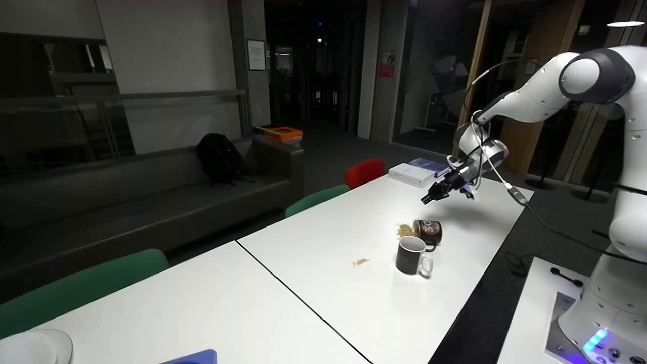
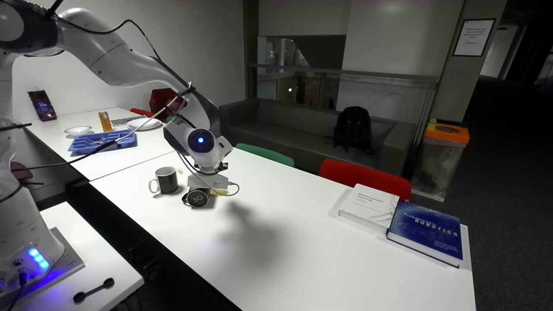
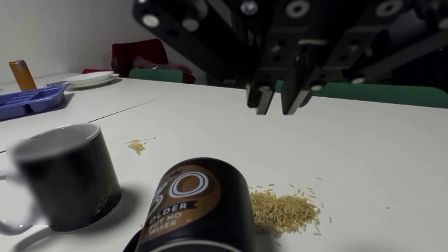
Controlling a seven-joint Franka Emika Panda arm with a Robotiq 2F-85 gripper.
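A black mug (image 3: 197, 210) printed with "30" lies on its side on the white table, clear of my gripper. Golden grains (image 3: 285, 212) are heaped at its mouth. In the wrist view, a narrow gap separates my fingertips, with nothing visible between them; whether the fingers count as open or shut is unclear. They are above the table, beyond the fallen mug. In exterior view 1 the gripper (image 1: 426, 199) is behind the mug (image 1: 428, 231). A dark mug with a white handle (image 1: 410, 255) stands upright close by. My arm hides the fingers in exterior view 2.
A smaller scatter of grains (image 1: 361, 261) lies left of the upright mug. Two books, one white (image 2: 369, 205) and one blue (image 2: 425, 230), rest at the table's far end. The blue tray (image 2: 102, 141) sits on the adjoining table. Between mugs and books, the surface is clear.
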